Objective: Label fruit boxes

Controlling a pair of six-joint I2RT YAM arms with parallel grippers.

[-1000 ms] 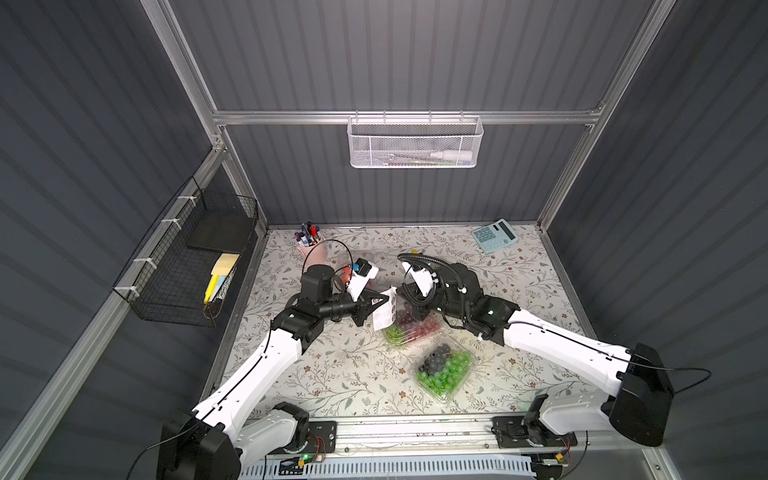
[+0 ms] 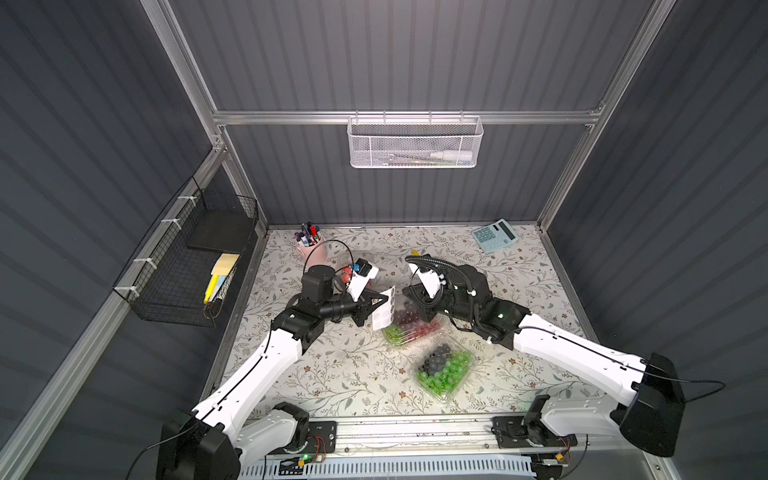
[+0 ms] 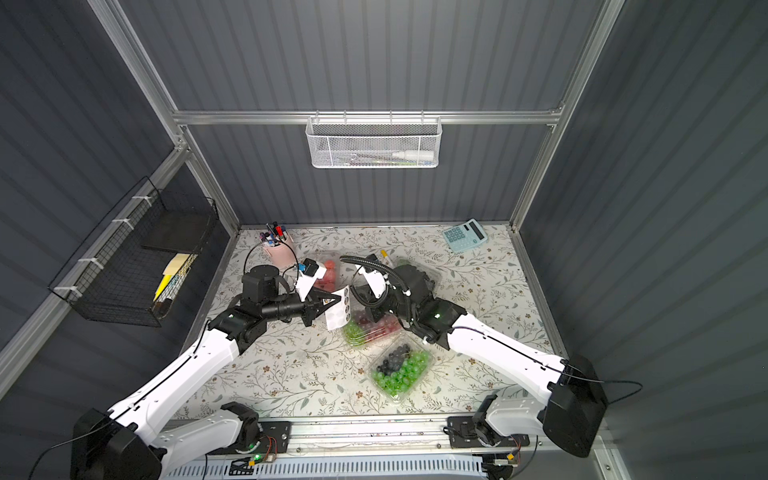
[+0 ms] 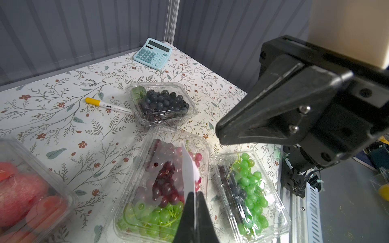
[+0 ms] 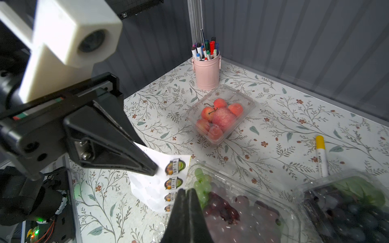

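Note:
A white sheet of fruit stickers hangs from my left gripper, which is shut on it; the sheet shows nearly edge-on in the left wrist view. Facing it from the right, my right gripper is shut, with nothing visible between its fingers. A gap separates it from the sheet in the top left view. Below both grippers lies a clear box of mixed red and green grapes. Nearer the front is a box of green and dark grapes. Behind sits a box of dark grapes; a box of apples and peaches stands back left.
A yellow-capped marker lies by the dark grape box. At the back stand a pink pen cup and a blue calculator. The table's front left and right side are clear.
My right gripper has drawn back a little to the right, away from the sticker sheet. The left arm holds still; the sheet's upper right corner has shifted slightly.

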